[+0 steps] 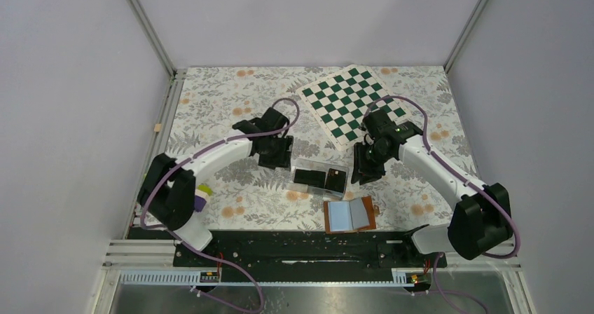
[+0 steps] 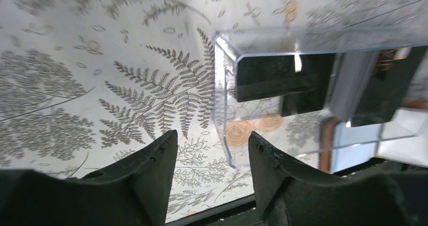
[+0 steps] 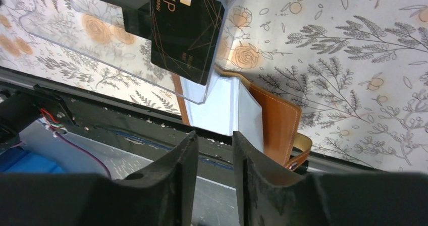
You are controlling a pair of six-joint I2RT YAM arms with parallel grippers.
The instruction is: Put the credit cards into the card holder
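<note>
Several black credit cards lie in a clear plastic tray (image 1: 301, 188) at the middle of the table. One card (image 3: 186, 39), lettered VIP, is at the tray's right end; others (image 2: 277, 74) overlap toward the left. Just in front of the tray lies the card holder (image 3: 280, 120), brown leather, spread open with pale sleeves inside. My left gripper stands open beside the tray's left end, nothing between its fingers. Past the tray's right end is my right gripper, its fingers partly apart with an empty gap between them.
A green and white checkered board (image 1: 350, 104) lies toward the back. Yellow and purple items (image 1: 200, 200) sit at the left, partly behind the left arm. The dark front rail (image 1: 301, 247) runs close to the holder.
</note>
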